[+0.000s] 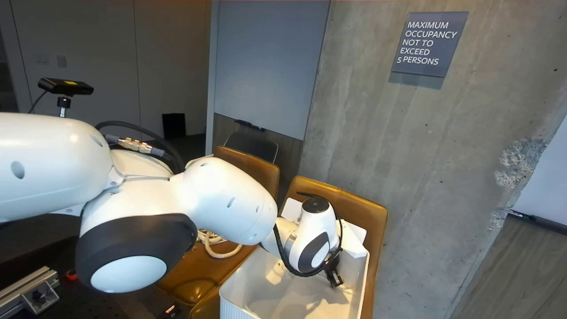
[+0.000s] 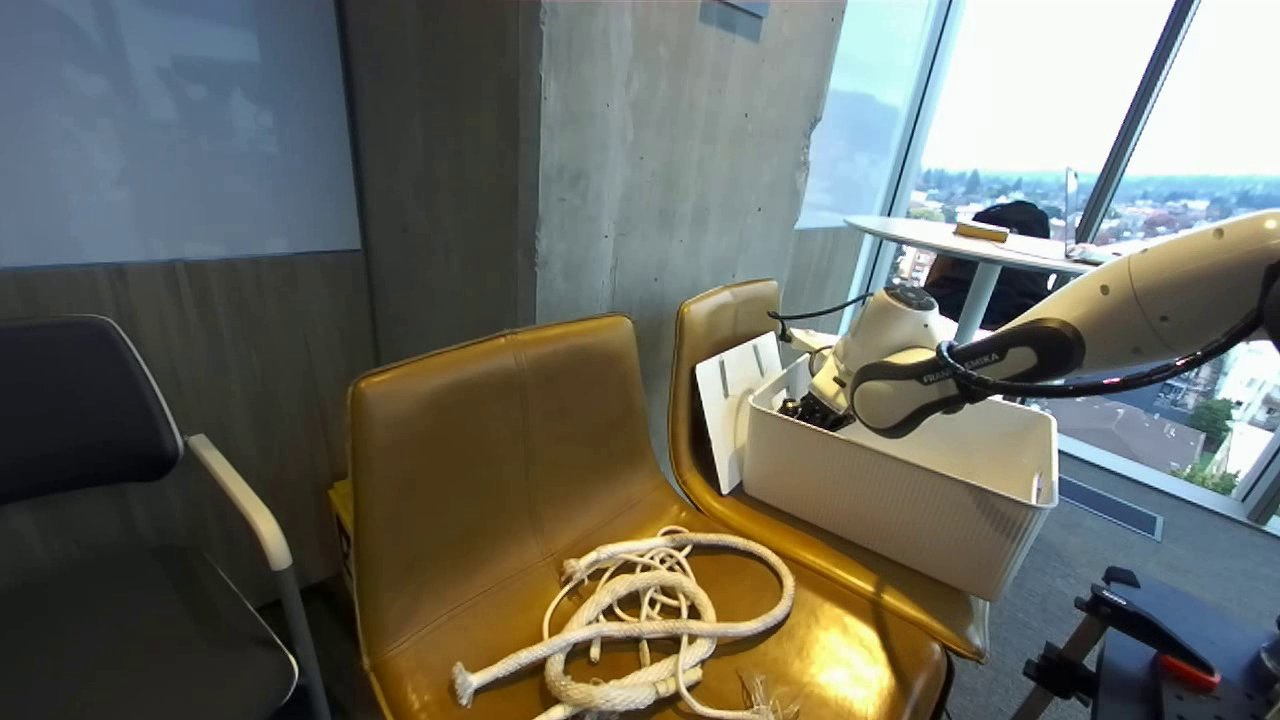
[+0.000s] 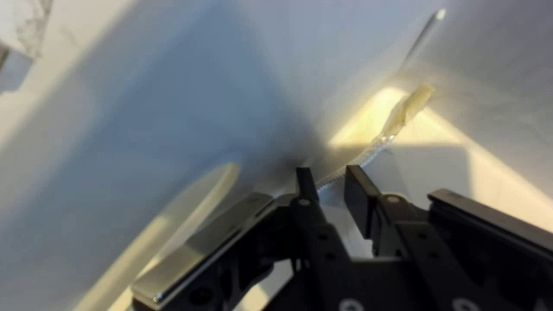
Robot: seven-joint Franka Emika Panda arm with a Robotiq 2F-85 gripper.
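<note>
My gripper reaches down into a white ribbed box (image 2: 882, 486) on a tan chair. In the wrist view its black fingers stand a little apart. A thin pale cord (image 3: 372, 150) with a yellowish end runs toward the gap between the fingertips; whether it passes between them or behind them I cannot tell. To the left, a blurred cream curved rim surrounds the handle opening in the box wall. Exterior view 1 has the gripper (image 1: 335, 279) inside the box near its far right side.
A heap of white rope (image 2: 636, 624) lies on the neighbouring tan chair. A white board (image 2: 732, 396) leans between the box and the chair back. Close behind stands a concrete pillar (image 1: 420, 175). The box's near part looks mostly empty.
</note>
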